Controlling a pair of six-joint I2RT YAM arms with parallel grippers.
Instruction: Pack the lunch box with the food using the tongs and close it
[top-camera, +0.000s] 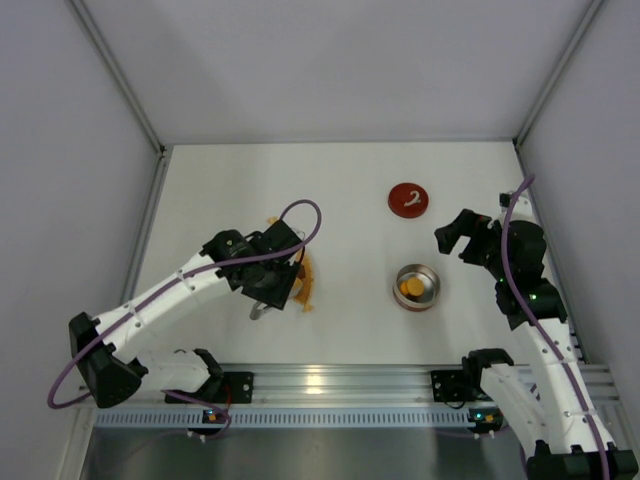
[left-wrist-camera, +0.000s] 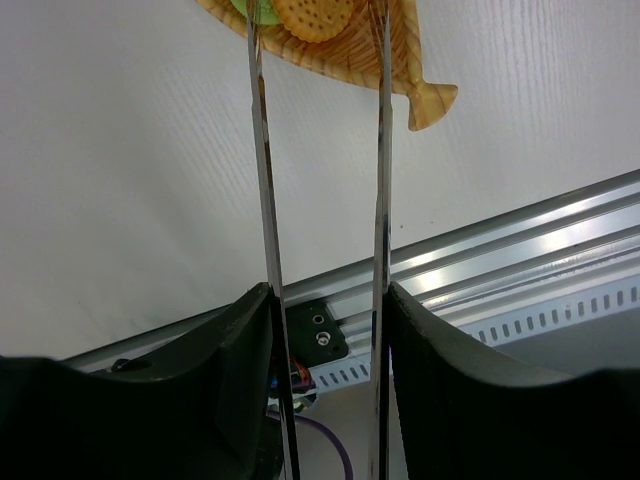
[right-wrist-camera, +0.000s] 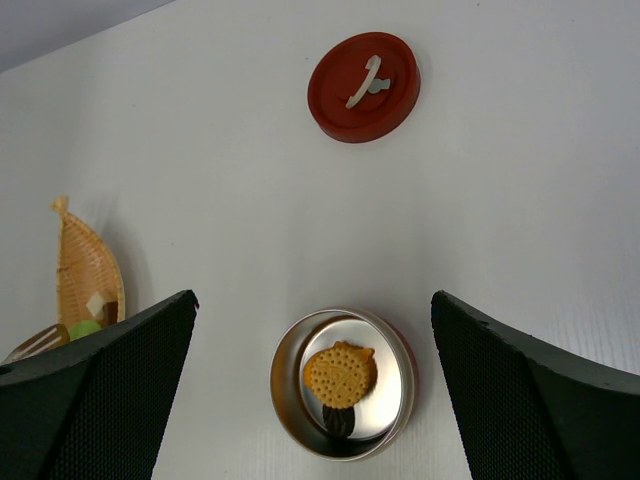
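Note:
The lunch box is a round steel bowl (top-camera: 433, 279), open on top. Inside it lie a yellow cracker (right-wrist-camera: 341, 373) and a dark brown piece (right-wrist-camera: 338, 421). Its red lid (top-camera: 409, 201), with a white handle (right-wrist-camera: 364, 82), rests apart behind it. My left gripper is open, its long thin metal fingers (left-wrist-camera: 265, 190) reaching over a woven basket (left-wrist-camera: 428, 98). A round cracker (left-wrist-camera: 316, 12) shows between the fingertips, and a green piece (left-wrist-camera: 262, 12) is beside it; contact cannot be judged. My right gripper hangs open and empty, right of the bowl in the top view.
A low metal rail (top-camera: 330, 378) runs along the table's front edge. Grey walls (top-camera: 340, 80) bound the back and sides. The white table (top-camera: 350, 200) is bare between basket and bowl.

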